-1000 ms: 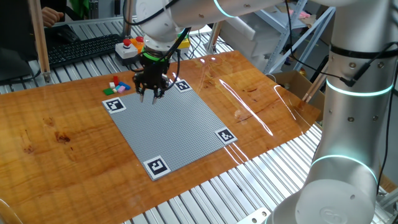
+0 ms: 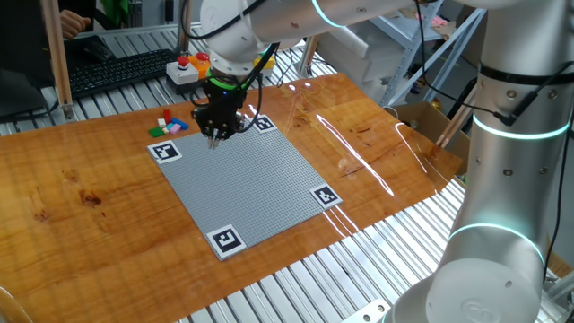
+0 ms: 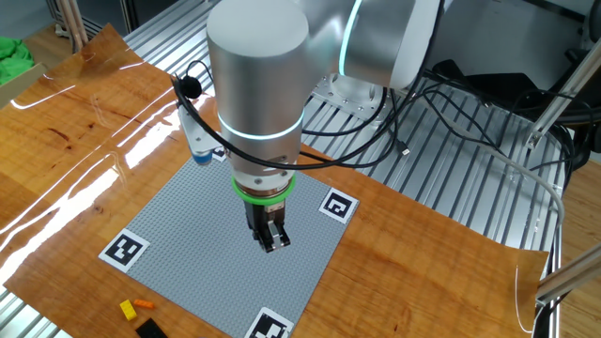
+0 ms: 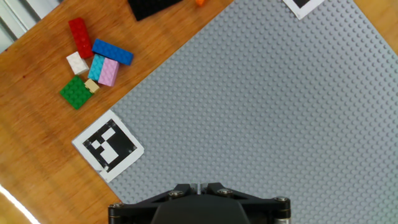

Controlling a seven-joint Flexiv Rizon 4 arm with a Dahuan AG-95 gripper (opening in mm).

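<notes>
My gripper (image 2: 213,143) hangs above the far part of the grey baseplate (image 4: 249,112). Its fingertips meet at the bottom of the wrist view, and nothing shows between them. Off one edge of the plate lies a cluster of loose bricks: a red brick (image 4: 81,37), a blue brick (image 4: 112,52), a white brick (image 4: 77,63), a cyan brick (image 4: 96,67), a pink brick (image 4: 108,72), a green brick (image 4: 76,92) and a small tan brick (image 4: 92,86). The bare studs of the plate carry no bricks where they show.
Printed markers (image 4: 109,145) sit at the plate's corners. A yellow brick (image 3: 128,310), an orange brick (image 3: 144,303) and a black piece (image 3: 150,329) lie beyond the plate. Behind the table stand a box with a red button (image 2: 184,65) and a keyboard (image 2: 123,72). Wide wooden areas are clear.
The gripper's fingers were spread apart about a second ago and are now together. The arm shifted only slightly; the bricks and the baseplate stayed where they were.
</notes>
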